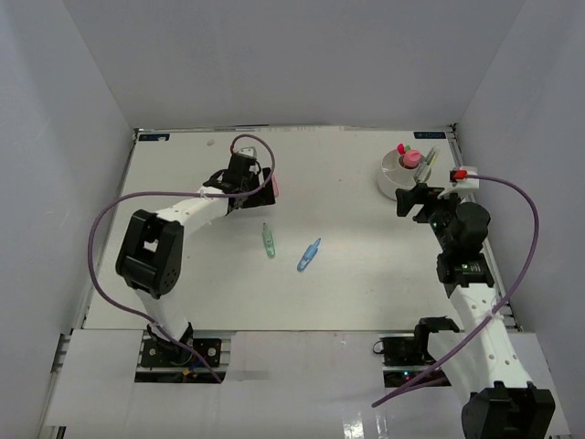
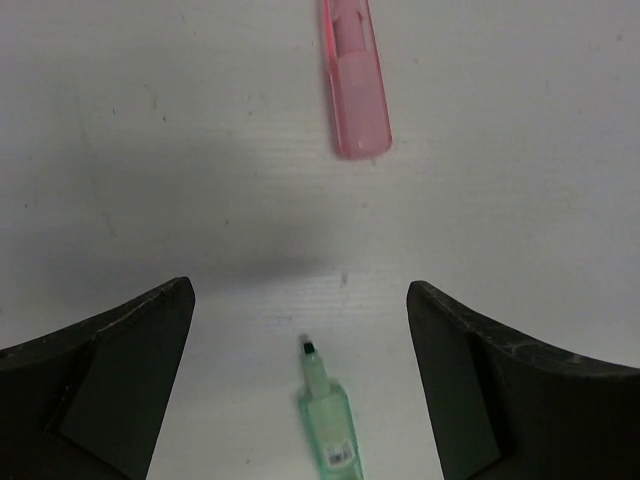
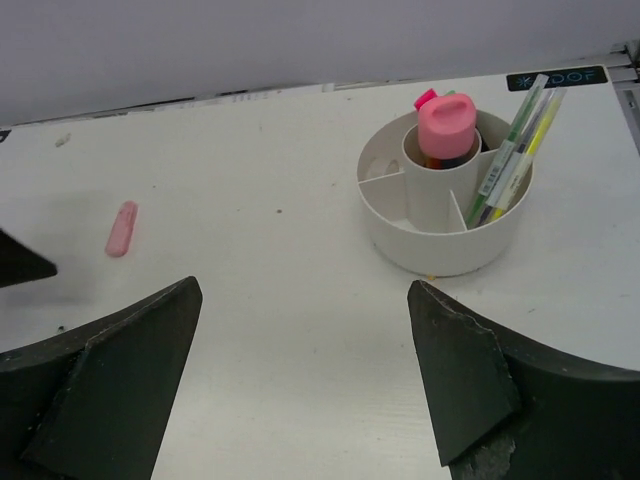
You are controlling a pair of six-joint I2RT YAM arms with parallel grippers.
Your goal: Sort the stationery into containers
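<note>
Above the table, beside a pink flat-ended piece (image 2: 361,100), my left gripper (image 1: 265,187) is open, its gap empty. A green pen-like piece (image 2: 329,425) shows between its fingers in the left wrist view but lies lower on the table. To its right rests a blue piece (image 1: 309,254). The white round container (image 3: 445,245) has compartments; several pens (image 3: 515,160) lean in its right side, and a pink-topped item (image 3: 447,125) fills its central cup. My right gripper (image 1: 411,203) stands apart at the container's front right, fingers spread, nothing between them.
A small pale speck (image 1: 210,142) lies near the back left. Walls (image 1: 274,64) enclose the back and sides. The area in front of the container is clear.
</note>
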